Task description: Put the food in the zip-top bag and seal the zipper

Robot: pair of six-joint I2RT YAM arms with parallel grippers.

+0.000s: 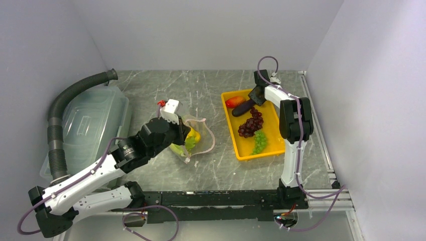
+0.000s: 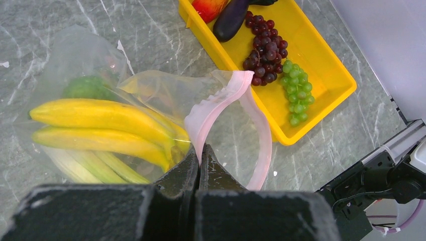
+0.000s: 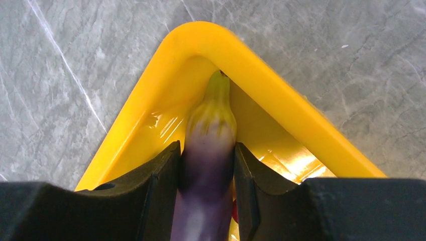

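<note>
In the right wrist view my right gripper is shut on a purple eggplant [image 3: 203,216] just below its green stem, inside the corner of the yellow tray [image 3: 281,93]. Red grapes [image 2: 266,47], green grapes [image 2: 298,93] and a red-orange mango [image 2: 208,7] share that tray. My left gripper is shut on the pink rim of the clear zip top bag [image 2: 223,103], whose mouth stands gaping towards the tray. Through the film show yellow bananas [image 2: 108,116], pale green stalks [image 2: 103,163] and a round green item [image 2: 90,88].
Clear lidded boxes [image 1: 93,115] and a black ribbed hose [image 1: 58,130] occupy the left side. Walls rise at the back and right. Bare marbled tabletop [image 1: 223,175] lies in front of the bag and tray.
</note>
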